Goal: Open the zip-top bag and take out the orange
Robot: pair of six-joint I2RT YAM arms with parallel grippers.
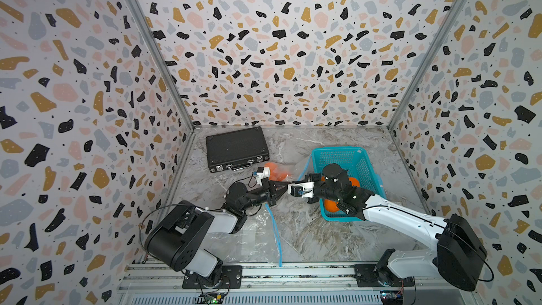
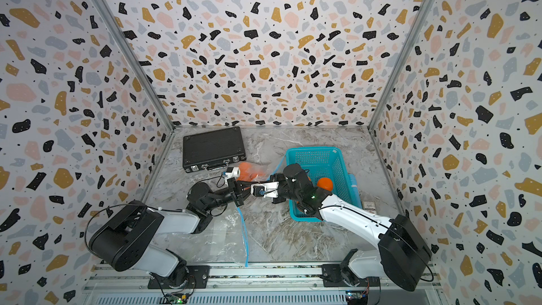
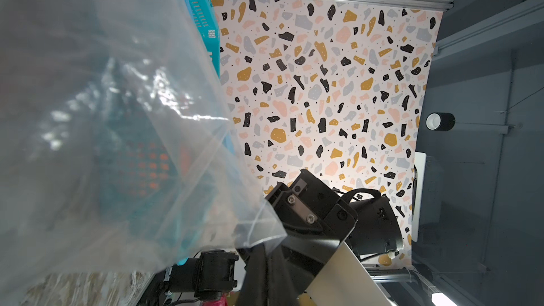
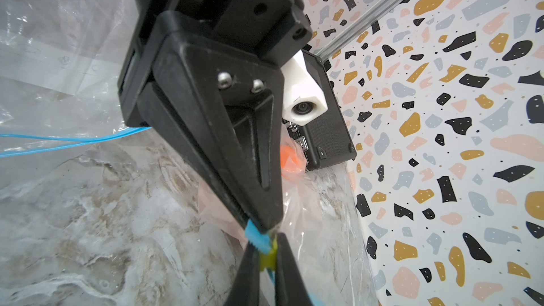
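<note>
The clear zip top bag (image 3: pixel 107 119), with blue seal lines, lies across the middle and front of the table. An orange shape (image 1: pixel 272 170) shows through its plastic behind my grippers. My left gripper (image 1: pixel 286 186) and my right gripper meet tip to tip at the bag's top. The right one is shut on the blue zip with a small yellow piece at its fingertips. The left one is shut; bag film lies over its fingertips in the left wrist view, and whether it grips any is unclear.
A black case (image 1: pixel 237 148) lies at the back left. A blue basket (image 1: pixel 341 152) holding orange objects stands on the right, under and behind my right arm. The marble table (image 1: pixel 293 237) shows bare at the front middle and back.
</note>
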